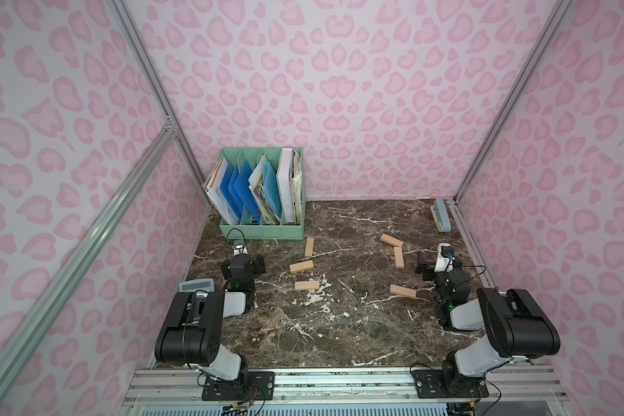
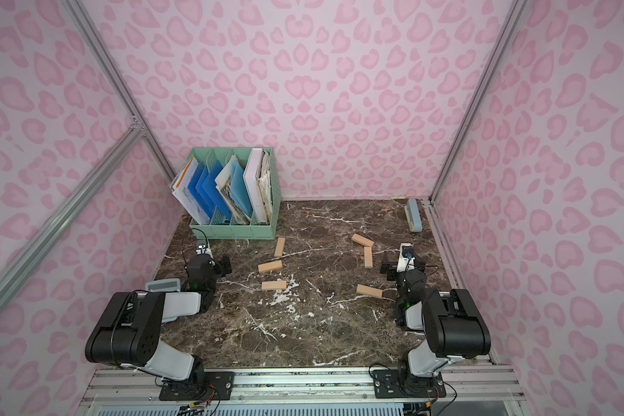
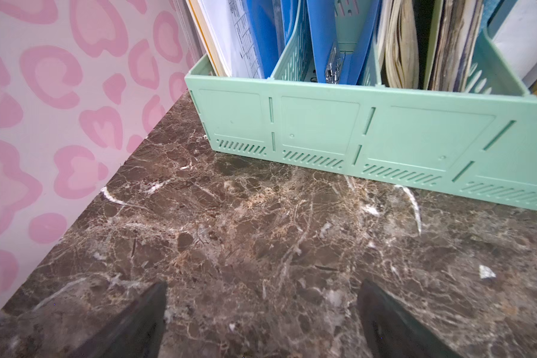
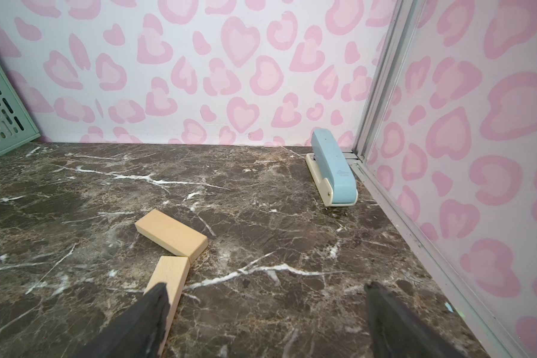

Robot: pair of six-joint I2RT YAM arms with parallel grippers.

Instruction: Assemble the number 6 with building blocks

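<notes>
Several plain wooden blocks lie flat on the marble table. Left of centre are an upright-running block (image 1: 309, 246), a second block (image 1: 301, 266) and a third (image 1: 306, 285). On the right, two blocks (image 4: 170, 231) (image 1: 398, 255) touch end to corner, and another block (image 1: 403, 291) lies nearer the front. My left gripper is open and empty, low over the table left of the blocks, facing the file rack. My right gripper stands open and empty at the right, beside the touching pair.
A green file rack (image 1: 260, 232) full of folders fills the back left. A blue stapler (image 4: 333, 170) sits at the back right near the wall. A grey object (image 2: 163, 285) lies by the left arm. The middle of the table between the block groups is clear.
</notes>
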